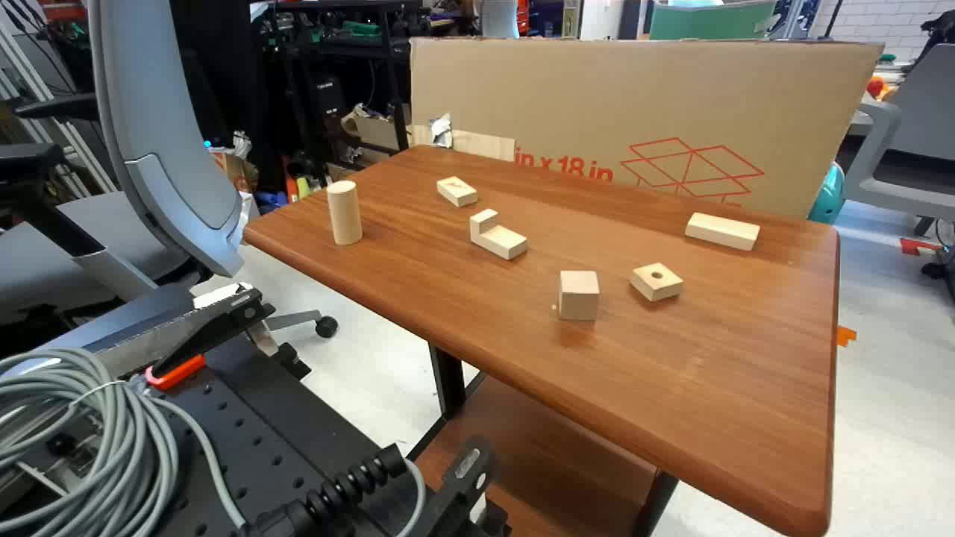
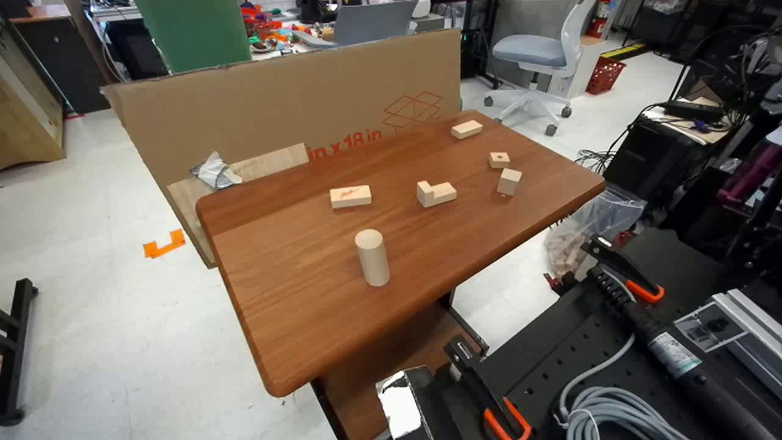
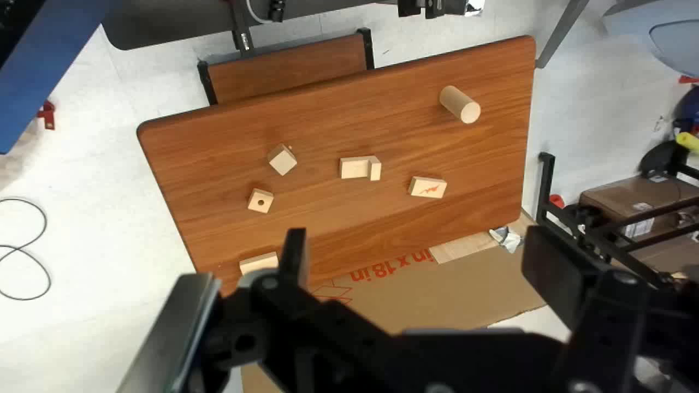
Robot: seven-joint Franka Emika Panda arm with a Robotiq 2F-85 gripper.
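Observation:
Several pale wooden blocks lie apart on the brown table. A tall cylinder (image 2: 373, 259) stands upright near one end. The L-shaped block (image 1: 498, 236) sits around the middle, and a flat block with a reddish mark (image 3: 427, 187) lies near it. Toward the other end are a cube (image 1: 579, 295), a small block with a hole (image 1: 657, 281) and a long plain block (image 1: 722, 231). My gripper is open high above the table in the wrist view, with nothing between its wide-spread fingers. One finger partly covers the long block there. Neither exterior view shows the gripper.
A large cardboard sheet (image 1: 573, 107) rises along the table's far edge. On the opposite side is a black bench (image 2: 572, 330) with cables and clamps. Bare tabletop (image 3: 367, 131) separates the blocks. A grey chair (image 1: 170, 134) stands close to the cylinder's end.

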